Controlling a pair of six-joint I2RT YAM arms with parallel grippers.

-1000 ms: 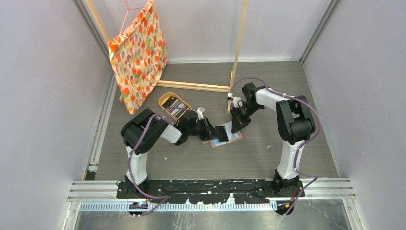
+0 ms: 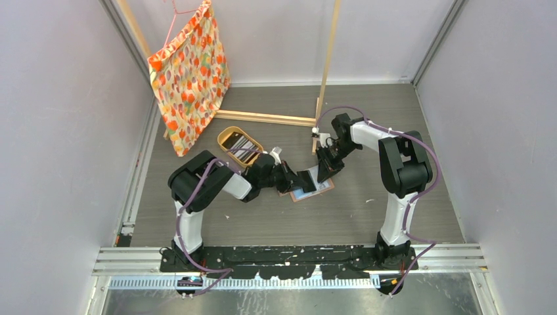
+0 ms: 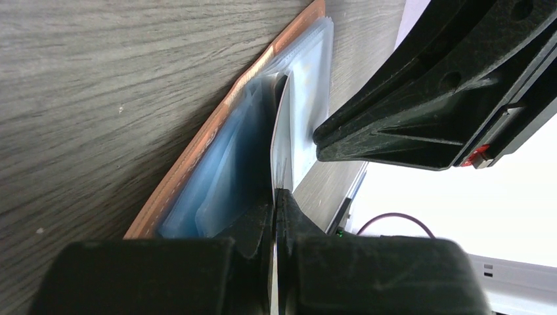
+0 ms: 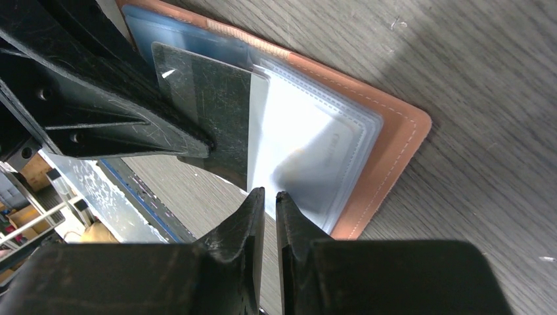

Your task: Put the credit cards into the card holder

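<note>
The card holder (image 2: pixel 313 190) lies open in the middle of the table, tan cover with clear sleeves (image 4: pixel 309 138). A dark card (image 4: pixel 210 111) is among the sleeves. My left gripper is shut at the thin edge of a sleeve or card; which, I cannot tell. My right gripper is over the sleeves' near edge, its fingertips close together with a narrow gap, nothing clearly between them. The yellow basket (image 2: pixel 223 138) holding several cards stands behind my left arm.
A wooden frame (image 2: pixel 263 117) and a patterned cloth (image 2: pixel 187 79) are at the back. The table's front and right are mostly clear.
The card holder and my left gripper have shifted very slightly toward the right in the top view. The right arm looks almost unmoved.
</note>
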